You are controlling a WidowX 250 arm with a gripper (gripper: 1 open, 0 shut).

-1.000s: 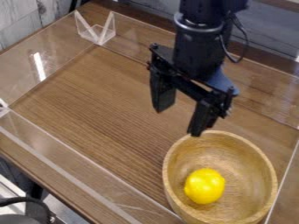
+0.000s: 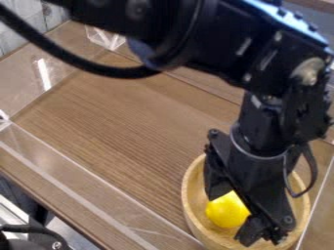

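Note:
My black gripper [image 2: 251, 207] reaches down into a round wooden bowl [image 2: 198, 217] at the bottom right, its fingers open around a yellow round object [image 2: 225, 209]. The fingers and the arm hide much of the object and part of the bowl. Whether the fingertips touch the object I cannot tell.
The wooden table [image 2: 98, 137] is mostly clear to the left of the bowl, with a transparent edge strip along the lower left. Dark cables run across the top left and the bottom left corner. The arm covers much of the right side.
The arm and gripper have come down and forward from above the bowl into it, now around the yellow object and covering much of the bowl.

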